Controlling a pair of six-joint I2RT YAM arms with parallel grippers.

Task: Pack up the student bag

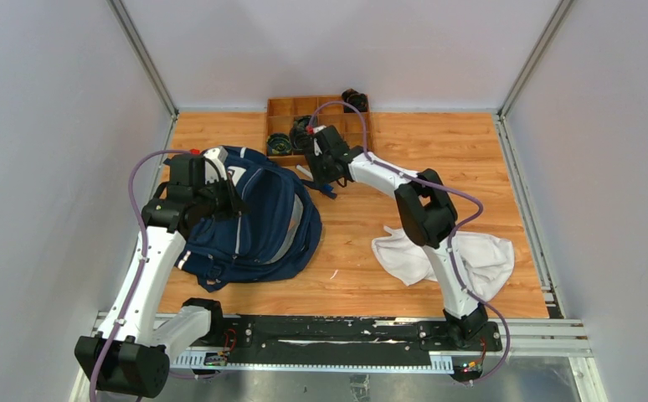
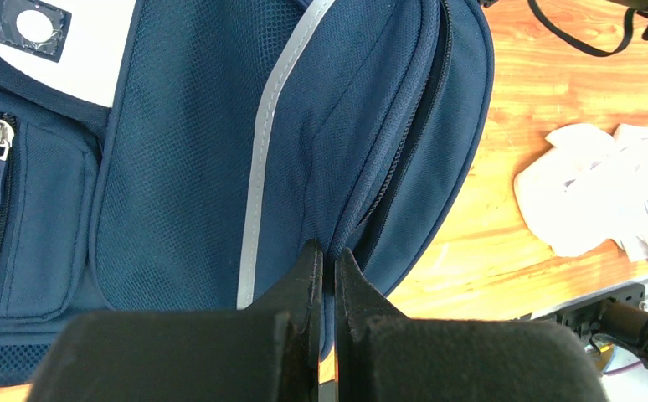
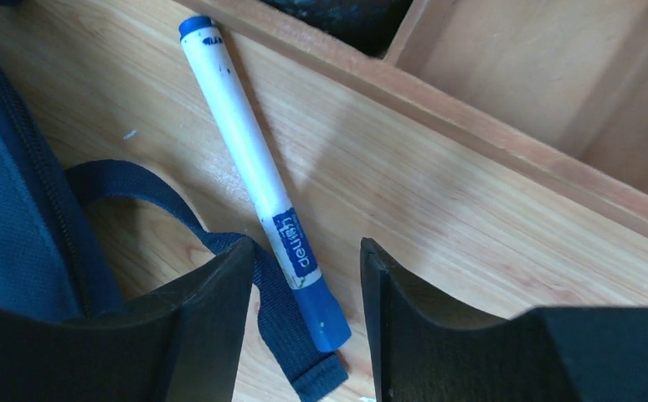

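Note:
A navy student bag (image 1: 262,218) lies on the left half of the table, its front pocket's zipper showing a dark gap in the left wrist view. My left gripper is shut on the fabric edge of the bag beside that zipper. A white marker with blue ends (image 3: 249,151) rests on the wood, its lower part touching or lying over a navy strap (image 3: 291,335). Above the marker's lower end, my right gripper stands open, one finger (image 3: 220,310) on each side, holding nothing.
Just behind the marker is a wooden compartment tray (image 1: 329,159) holding several dark coiled items. A white cloth (image 1: 404,255) lies at the front right under the right arm. Bare wood is free at the right rear and front middle.

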